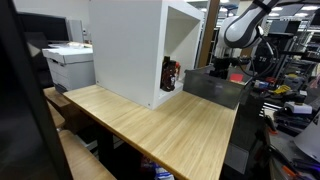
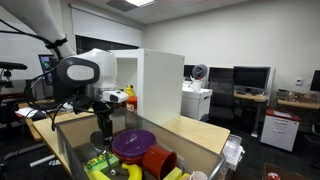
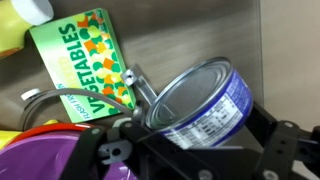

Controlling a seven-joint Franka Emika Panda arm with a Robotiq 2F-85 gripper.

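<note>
In the wrist view a can with a grey metal lid and a blue and white label sits tilted between the black fingers. My gripper appears shut on it, though the can's lower side is hidden. From outside, the gripper points down into the grey bin. A green "vegetables" box lies flat on the bin floor, left of the can.
A purple bowl is at the wrist view's lower left. A yellow item with a white cap lies at upper left. A red pot stands in the bin. A white shelf rises beside the bin.
</note>
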